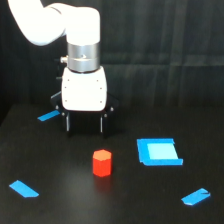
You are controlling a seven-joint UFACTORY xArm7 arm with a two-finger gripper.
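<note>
A red block [102, 163] with a hexagonal look stands on the dark table, just left of the middle. Above and to the left of it in the picture is my gripper [85, 123], under the white hand. Its two dark fingers stand well apart, and nothing shows between them. Dark fingers on a dark ground make their tips hard to make out. Block and gripper are apart.
At the right, blue tape frames a pale square [160, 151]. Loose blue tape strips mark the front left [23, 189], the front right [196, 197] and the back left [48, 115]. Bare table lies between the block and the square.
</note>
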